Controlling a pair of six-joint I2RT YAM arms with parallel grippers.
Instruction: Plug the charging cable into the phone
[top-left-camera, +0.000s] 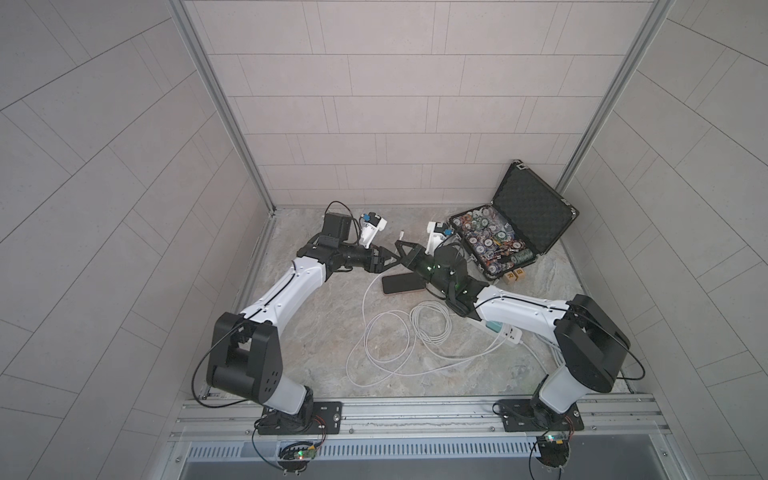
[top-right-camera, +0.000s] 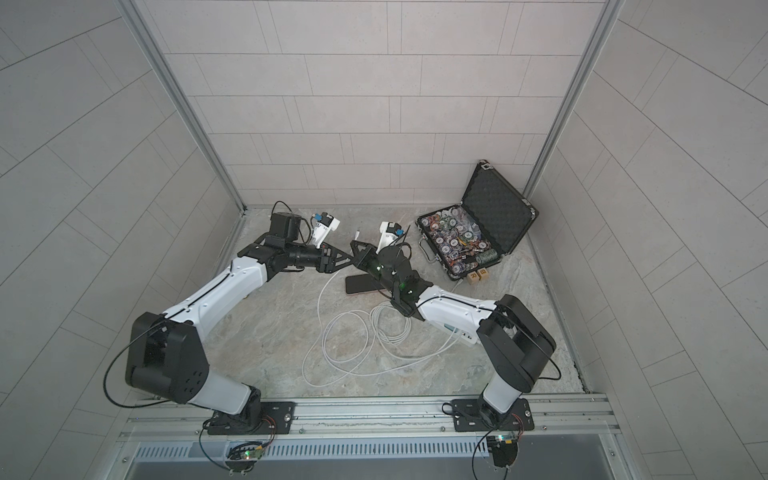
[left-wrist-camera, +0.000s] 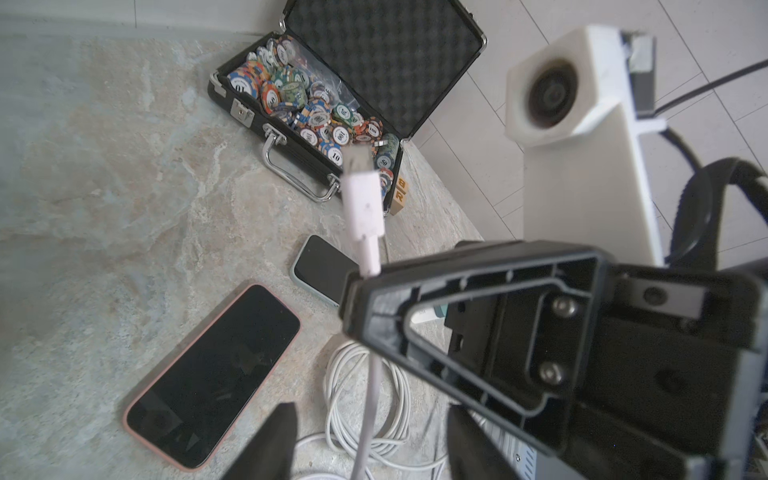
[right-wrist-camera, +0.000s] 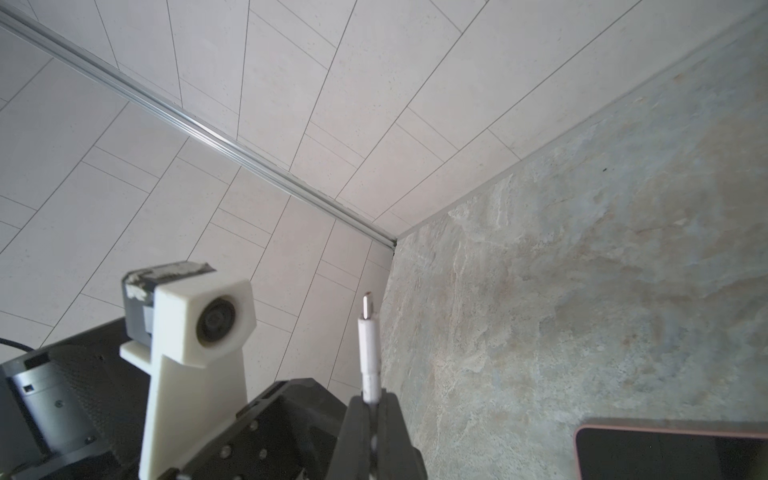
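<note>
The white charging cable's plug (right-wrist-camera: 369, 345) points up from my right gripper, whose fingers are shut on the cable just under the plug. In the left wrist view the same plug (left-wrist-camera: 362, 204) rises beyond the left fingers, and the cable (left-wrist-camera: 370, 408) runs down through the gap between them. My left gripper is open around the cable. A black-screened phone with a pink edge lies flat on the table below both grippers, partly cut off at the corner of the right wrist view.
Beside the pink-edged phone lies a smaller phone in a pale case (left-wrist-camera: 324, 268). Coiled white cable (top-left-camera: 432, 321) covers the front middle of the table. An open case of poker chips (top-left-camera: 494, 237) stands at the back right. The left table area is clear.
</note>
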